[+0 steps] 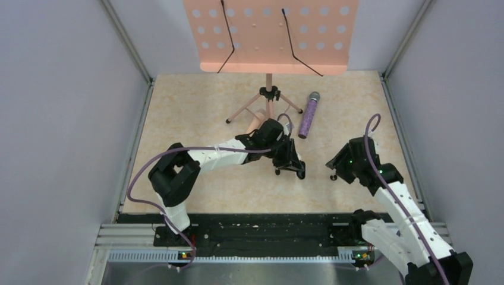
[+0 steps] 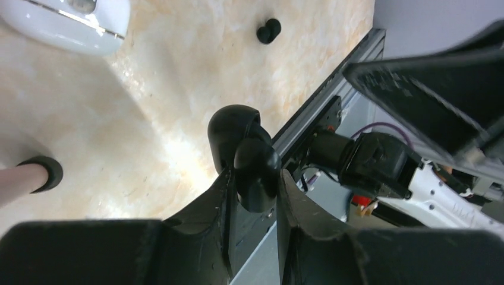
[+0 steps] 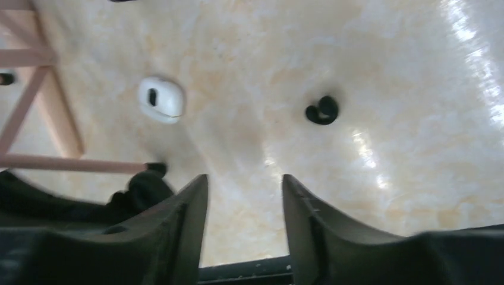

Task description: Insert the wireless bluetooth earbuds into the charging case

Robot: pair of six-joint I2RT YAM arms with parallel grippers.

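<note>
My left gripper grips a black object (image 2: 233,133), apparently an earbud or part of the case, above the table's middle in the top view. A small black earbud (image 3: 325,110) lies on the table below my right gripper, whose blurred fingers stand apart with nothing visible between them. A white charging case (image 3: 163,98) lies farther left in the right wrist view, with a dark slot on top.
A pink music stand (image 1: 267,44) has its tripod legs at the back, near a purple microphone (image 1: 308,116). The front and left of the tabletop (image 1: 178,107) are mostly clear.
</note>
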